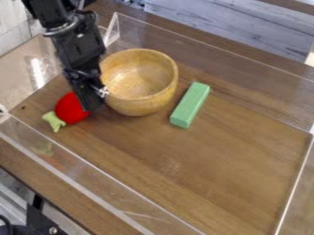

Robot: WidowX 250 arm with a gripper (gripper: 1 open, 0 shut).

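Observation:
The black arm reaches down from the upper left to the gripper point(88, 94), which is low over a red object with a green top point(72, 110), at the left rim of a wooden bowl point(145, 75). Its fingertips are partly hidden against the red object and the bowl, and whether anything is between them is unclear. A green rectangular block point(190, 105) lies right of the bowl.
The wooden table point(203, 170) is clear at the front and right. Transparent edging runs along its left, front and right sides.

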